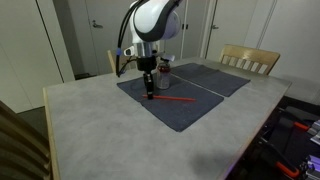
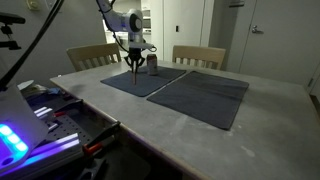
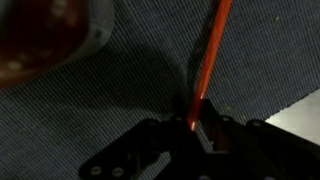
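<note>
A thin red-orange stick point(image 1: 178, 99) lies on a dark grey mat point(image 1: 188, 117). My gripper point(image 1: 150, 96) points down at its left end, low over the mat. In the wrist view the stick point(image 3: 213, 50) runs down from the top edge to the dark fingers point(image 3: 208, 112), its near end by their tips. Shadow hides how far apart the fingers stand and whether they touch the stick. From the second exterior view, the gripper point(image 2: 135, 72) looks small and far off at the stick's end.
A reddish-brown can point(image 1: 164, 73) stands close beside the gripper; part of it point(image 3: 45, 35) fills the wrist view's upper left. A second dark mat point(image 2: 205, 95) lies apart. Bare light grey table point(image 1: 95, 130) stretches to the left. Chairs stand round the table.
</note>
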